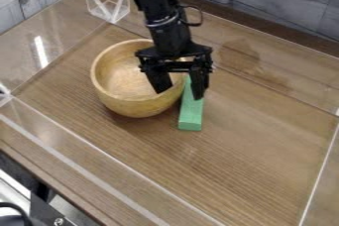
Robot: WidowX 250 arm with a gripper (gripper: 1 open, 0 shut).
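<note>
My black gripper (177, 69) is low over the right part of a wooden bowl (126, 96) and the upper end of a green bar (191, 113), open by the look of its spread fingers. The bar lies on the wooden table just right of the bowl, its top end partly hidden by the gripper. I cannot tell whether the fingers touch either thing.
Bare table (259, 151) spreads to the right and front. A clear plastic object sits at the back left near the wall, and another at the left edge. Dark cables are at the bottom-left corner.
</note>
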